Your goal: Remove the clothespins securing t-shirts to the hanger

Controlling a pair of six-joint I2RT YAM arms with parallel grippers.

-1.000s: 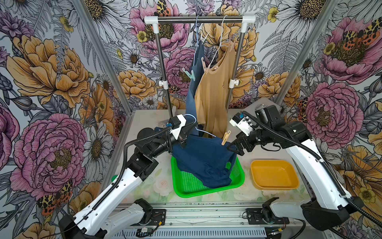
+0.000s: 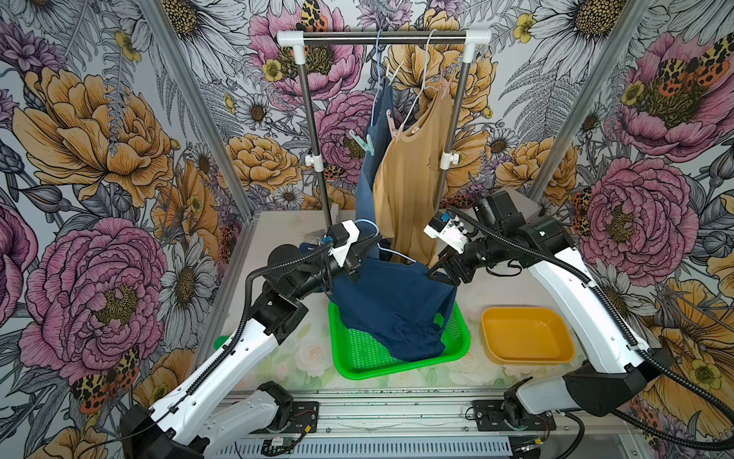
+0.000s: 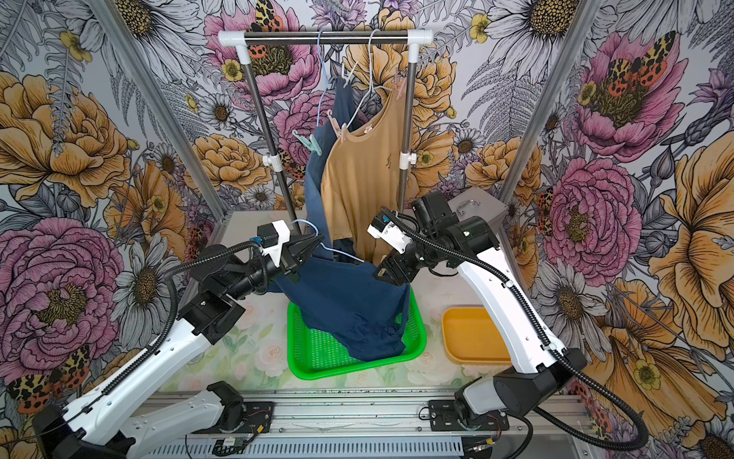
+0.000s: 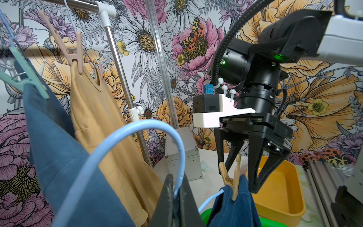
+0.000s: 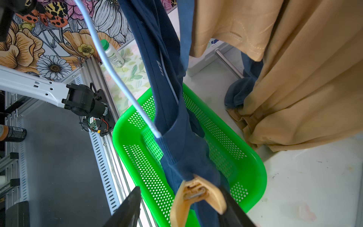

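A wooden clothespin (image 5: 194, 191) clips the navy t-shirt (image 2: 390, 313) at the end of a light blue hanger (image 4: 136, 126), over the green basket (image 2: 359, 367). My left gripper is shut at the hanger's hook. My right gripper (image 2: 443, 271) stands open around the clothespin, its fingers on either side of it. A tan shirt (image 2: 409, 183) and a blue shirt (image 3: 317, 176) hang on the rack, with pink clothespins (image 4: 77, 53) and a mint clothespin (image 2: 361, 141) at their tops.
A yellow tray (image 2: 527, 332) sits right of the basket. The metal rack (image 2: 382, 36) stands behind. A grey box (image 4: 181, 151) is at the back right, a small bottle (image 5: 113, 54) at the left.
My right gripper has moved left over the clothespin, now hidden behind it in the top left view. The left arm has barely moved.
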